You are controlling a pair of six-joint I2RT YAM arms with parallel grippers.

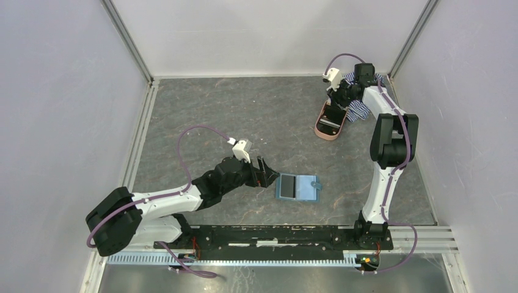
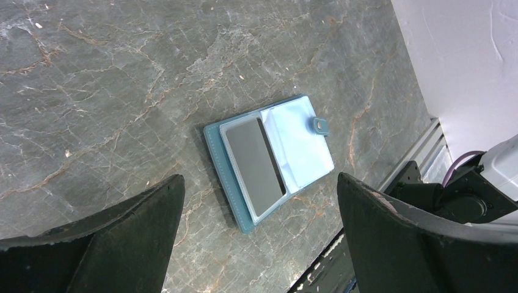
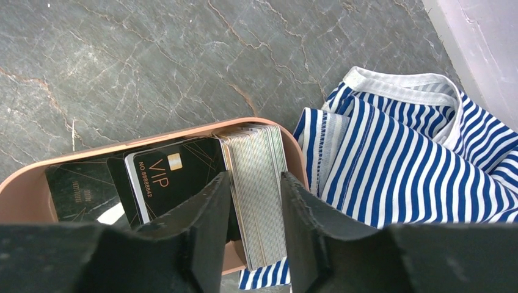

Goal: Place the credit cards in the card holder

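The blue card holder (image 2: 227,177) lies unfolded on the table, with a grey panel under a clear window on one half and a pale panel on the other. Wide apart stand the fingers of my left gripper, nothing between them; the holder is beyond their tips. Black credit cards (image 3: 186,177), one marked VIP, lie in a pink oval container (image 3: 140,139). At that container's end an upright stack of cards (image 3: 259,189) shows its edges. My right gripper is open, a fingertip on each side of this stack; contact cannot be told.
A blue and white striped cloth (image 3: 397,159) lies against the container's end, near the wall (image 3: 488,49). Bare table (image 1: 232,110) stretches between the container and the holder.
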